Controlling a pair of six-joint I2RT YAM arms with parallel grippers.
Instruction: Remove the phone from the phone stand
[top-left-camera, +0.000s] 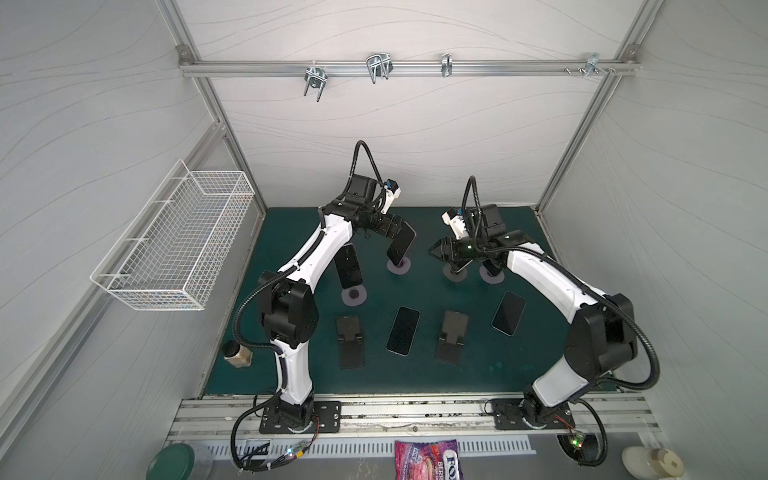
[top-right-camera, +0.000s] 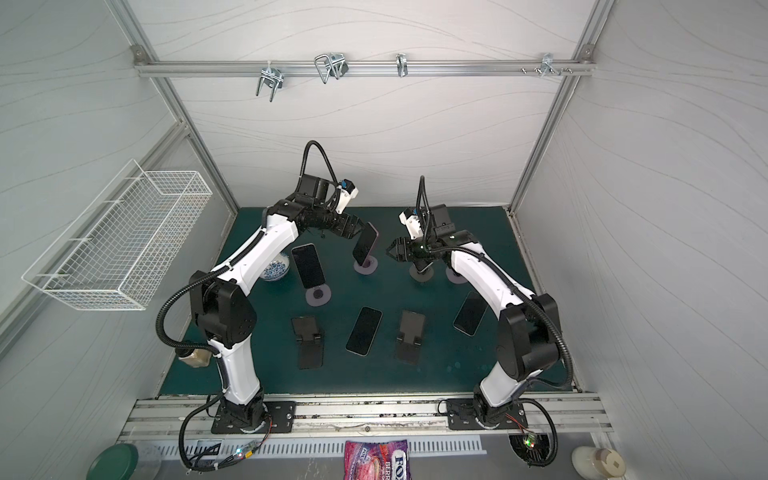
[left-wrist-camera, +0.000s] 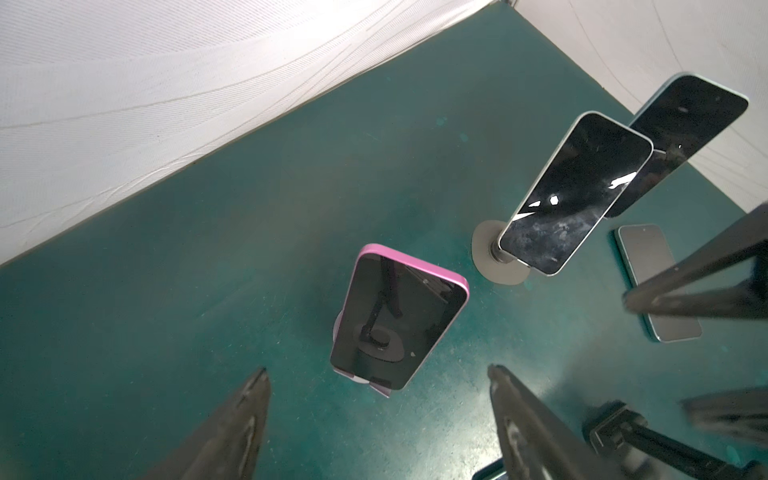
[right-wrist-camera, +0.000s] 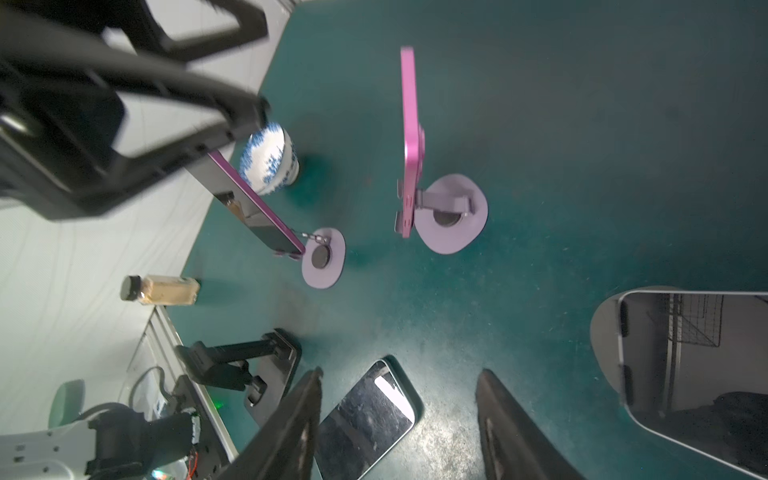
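A pink-edged phone (left-wrist-camera: 400, 316) leans upright on a phone stand with a round lilac base (right-wrist-camera: 456, 216). My left gripper hangs open above and in front of it, the phone showing beyond the spread fingers with nothing gripped. Opposite, my right gripper is also open and empty, to the right of that phone. A silver-edged phone (left-wrist-camera: 580, 192) on a grey-based stand sits below the right gripper, partly covered by it in the top views. Another phone (left-wrist-camera: 692, 116) stands behind. At the left, a further phone (top-right-camera: 308, 265) rests on its stand.
Two phones lie flat, one mid-front (top-left-camera: 403, 331) and one at the right (top-left-camera: 509, 313). Two unfolded, empty black stands (top-left-camera: 350, 342) sit near the front. A patterned bowl (top-right-camera: 275, 267) is at the left, a small jar (top-left-camera: 237, 353) at the left edge. The table's back strip is mostly clear.
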